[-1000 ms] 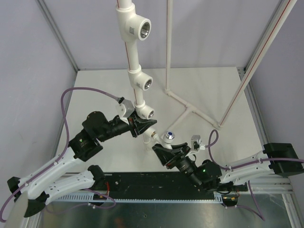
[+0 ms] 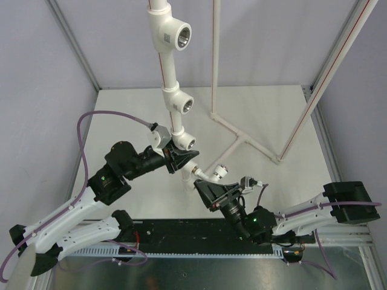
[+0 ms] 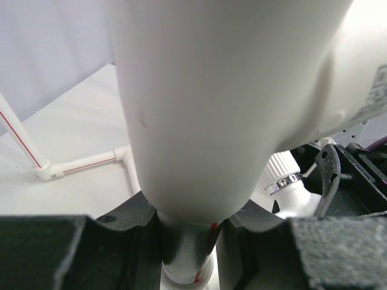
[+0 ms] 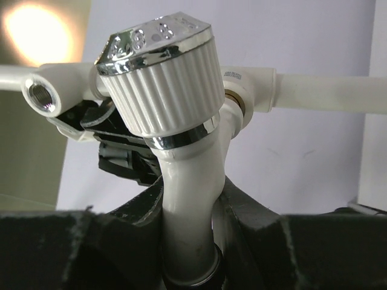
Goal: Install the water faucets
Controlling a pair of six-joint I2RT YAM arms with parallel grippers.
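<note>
A vertical white pipe stand with tee fittings rises at centre. My left gripper is shut on the pipe just below a tee, which fills much of the left wrist view. My right gripper is shut on the white faucet, whose ribbed knob has a chrome cap. The faucet's far end meets a lower tee with a brass ring at the joint. In the left wrist view the faucet sits to the right of the pipe.
Other tees with open threaded holes are higher on the stand. A white pipe frame stands on the white board behind. Side walls bound the space left and right; the board's left part is clear.
The faucet's knob has tilted toward the right, and my right gripper and wrist have shifted slightly left, turning with it. My left arm has not visibly moved.
</note>
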